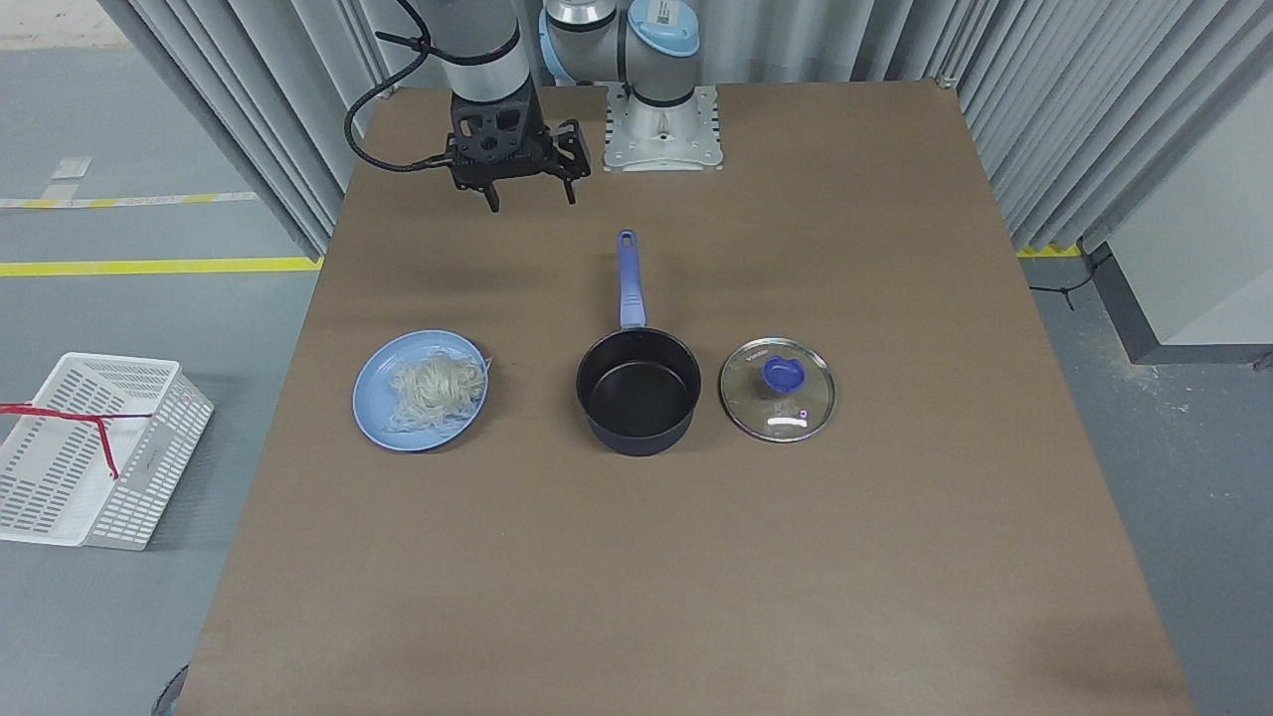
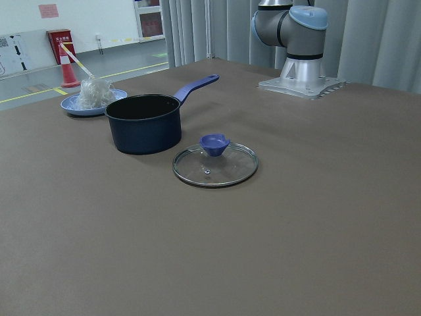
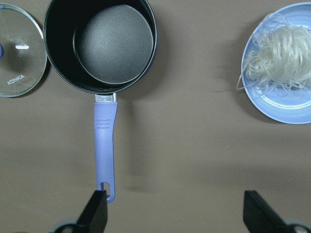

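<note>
A dark saucepan (image 1: 638, 394) with a blue handle (image 3: 104, 145) stands upright and empty mid-table. On one side a blue plate (image 1: 418, 430) holds pale noodles (image 3: 279, 58); on the other lies a glass lid (image 1: 776, 406) with a blue knob (image 2: 214, 143). My gripper (image 1: 533, 201) hangs at the back, above and behind the plate and pan. In the wrist view its two fingers are wide open with nothing between them, the left one over the end of the pan handle. The gripper is not in the left camera view.
The brown table (image 1: 680, 573) is clear in front and at the right. The robot's base (image 1: 662, 149) sits at the back edge. A white basket (image 1: 84, 477) stands on the floor to the left, off the table.
</note>
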